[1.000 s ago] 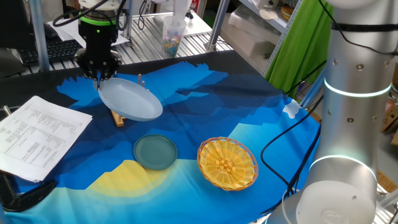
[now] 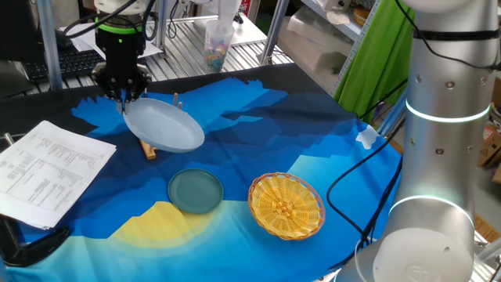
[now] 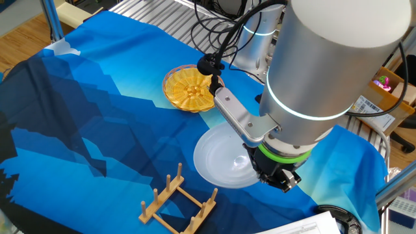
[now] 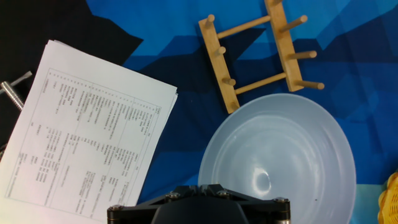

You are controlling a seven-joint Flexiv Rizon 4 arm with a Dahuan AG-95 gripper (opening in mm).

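Note:
My gripper point(image 2: 124, 103) is shut on the rim of a pale blue-grey plate point(image 2: 164, 125). The plate hangs tilted above the cloth, held at its left edge in exterior view 1. In the wrist view the plate point(image 4: 280, 149) spreads out beyond the gripper; the dark fingers hide the grip itself. A wooden peg rack point(image 3: 160, 198) stands on the cloth close by, partly behind the plate in exterior view 1. Lower down in that view a dark teal plate point(image 2: 196, 191) lies flat; in exterior view 2 it is hidden.
A yellow woven basket point(image 2: 286, 206) sits right of the teal plate. Printed sheets point(image 2: 51, 174) cover the left side, with a black clamp point(image 2: 27, 244) at the edge. Open blue cloth lies right of the rack.
The arm has shifted only very slightly over the last second. The plate stays in the gripper at nearly the same place and tilt; the table things have not moved.

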